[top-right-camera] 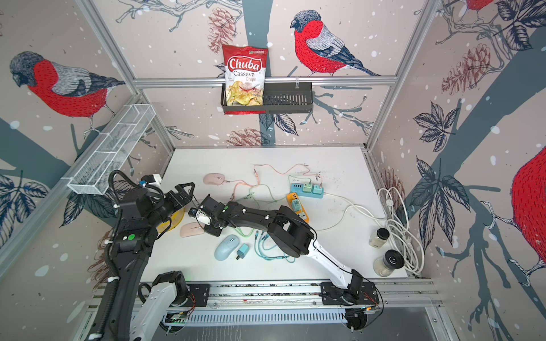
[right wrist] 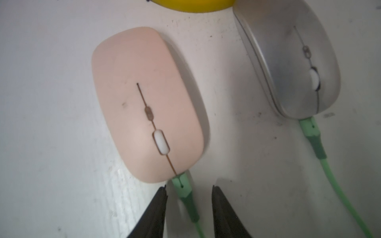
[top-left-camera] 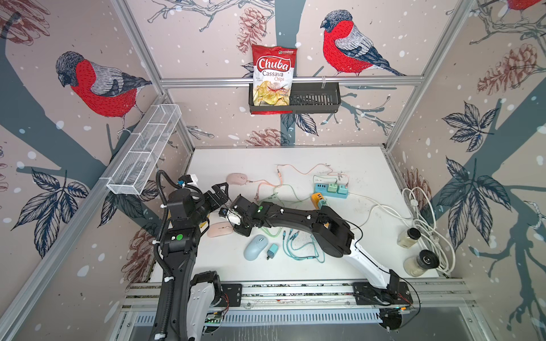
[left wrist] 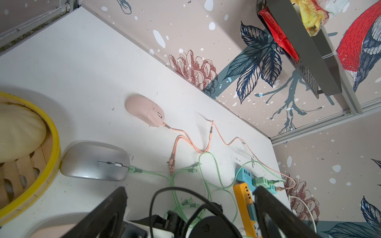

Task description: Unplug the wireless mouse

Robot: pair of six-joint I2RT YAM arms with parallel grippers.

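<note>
In the right wrist view a pale pink mouse point(right wrist: 148, 107) lies on the table, a green cable plug point(right wrist: 185, 196) seated in its front end. My right gripper has its fingers on either side of that plug, part open, with gaps left and right of it. A silver mouse point(right wrist: 293, 59) with its own green plug point(right wrist: 312, 136) lies to the right there. Over the table's left side, my left gripper stands open and holds nothing. Farther back, another pink mouse point(left wrist: 144, 110) has a pink cable at its front.
A yellow-rimmed basket point(left wrist: 55, 158) sits close by the silver mouse. Toward the front are a blue mouse point(top-left-camera: 256, 247), a blue adapter point(top-left-camera: 272, 250) and a coiled blue cable point(top-left-camera: 307, 257). A power strip point(top-left-camera: 330, 189) lies farther right. Jars point(top-left-camera: 421, 263) stand at the right edge.
</note>
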